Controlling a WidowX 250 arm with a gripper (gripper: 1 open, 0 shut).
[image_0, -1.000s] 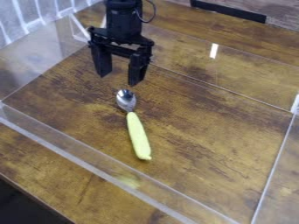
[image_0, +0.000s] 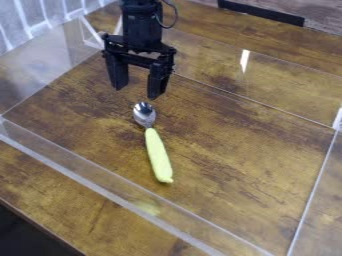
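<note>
A black gripper (image_0: 138, 78) hangs from the arm at the top centre, its two fingers spread apart with nothing seen between them. Below it on the wooden surface lie a small silver spoon-like piece (image_0: 144, 115) and a long pale yellow-green object (image_0: 159, 153), end to end, pointing towards the front. Whether the two are one utensil, I cannot tell for sure. The gripper is above and behind the silver end, apart from it.
Clear plastic walls (image_0: 35, 50) border the wooden surface (image_0: 254, 160) on several sides. The middle right of the surface is bare. A dark strip (image_0: 261, 12) runs along the back right.
The gripper has hardly moved. The silver and yellow-green objects lie where they were.
</note>
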